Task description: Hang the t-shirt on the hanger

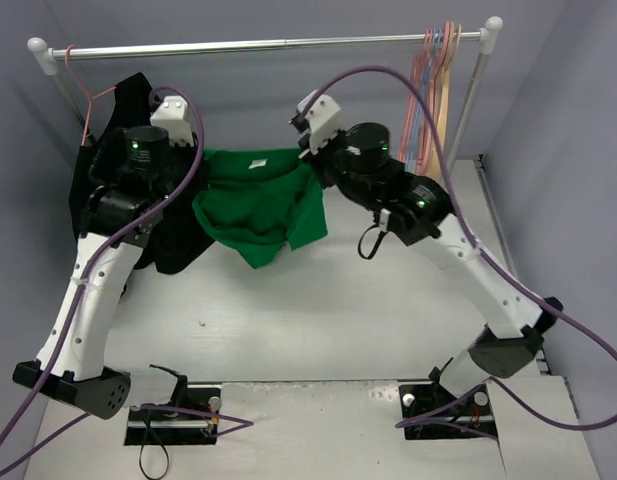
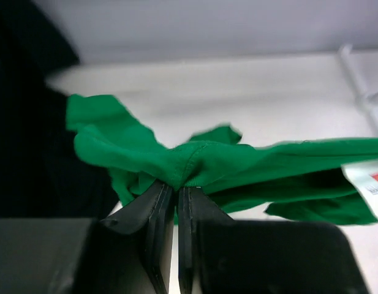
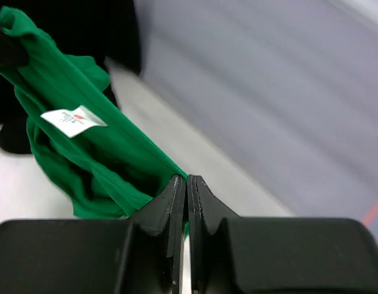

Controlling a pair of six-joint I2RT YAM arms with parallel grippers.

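The green T-shirt (image 1: 258,205) hangs stretched between both grippers, raised above the white floor, with a white label (image 3: 72,120) near its upper edge. My left gripper, at the upper left in the top view, is shut on one end of the shirt's edge. My right gripper is shut on the other end. The lower folds of the shirt droop loosely. Several hangers (image 1: 438,90), pink, blue and tan, hang at the right end of the rail.
The metal rail (image 1: 268,45) spans the back. A black garment (image 1: 98,220) hangs on a pink hanger (image 1: 80,90) at the left, close behind my left arm. Grey walls bound both sides. The front-middle floor (image 1: 278,330) is clear.
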